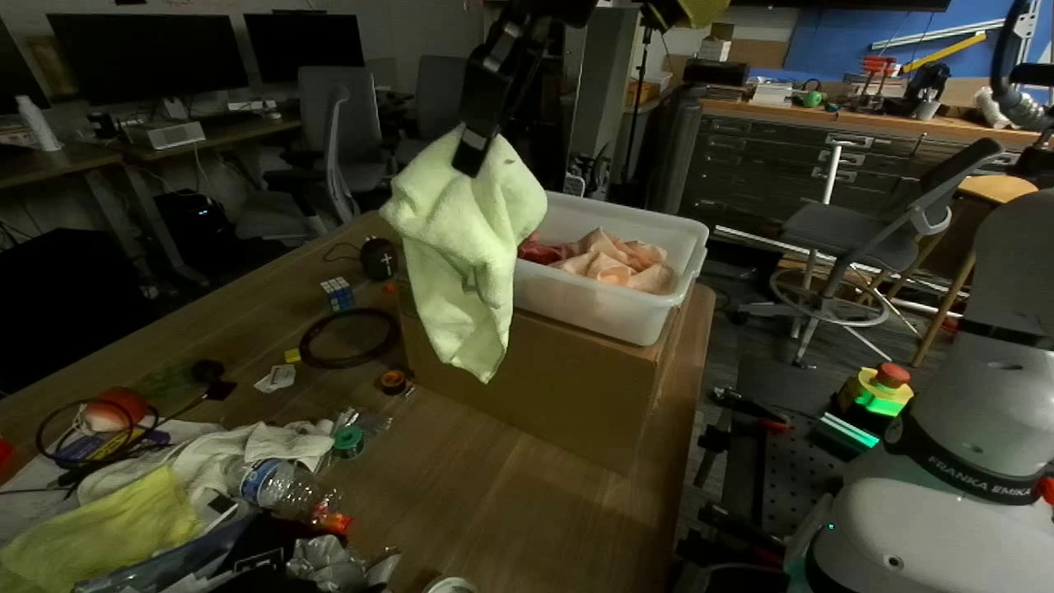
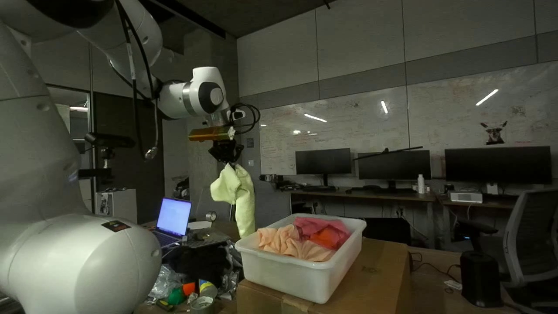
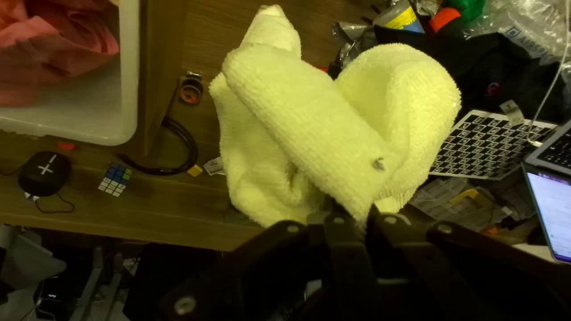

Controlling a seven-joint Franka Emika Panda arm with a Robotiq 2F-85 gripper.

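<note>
A pale yellow-green cloth hangs in the air from my gripper, which is shut on its upper part. In exterior view 1 it overlaps the left end of a white plastic bin. Exterior view 2 has the cloth left of the bin and apart from the pile inside. Peach cloth and pink-red cloth lie bunched in the bin. From the wrist, the cloth fills the middle and hides part of the fingertips, with the bin off to the left.
The bin stands on a cardboard box on the wooden table. Clutter with a plastic bottle covers the table's near left in exterior view 1. A laptop stands open behind. Bare wood lies before the box.
</note>
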